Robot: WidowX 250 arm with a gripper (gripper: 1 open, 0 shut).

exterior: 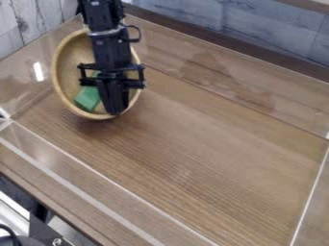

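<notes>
The black arm reaches down from the top left into a wooden bowl (68, 88) at the upper left of the table. Its gripper (117, 101) is low over the bowl's front right part, its fingers pointing down. A green block (88, 96) lies in the bowl, partly hidden behind the gripper. The fingers look close together; whether anything is between them is hard to see.
The wooden table (218, 144) is clear across its middle, right and front. A pale wall stands along the back. A small dark cable or fitting shows at the lower left corner.
</notes>
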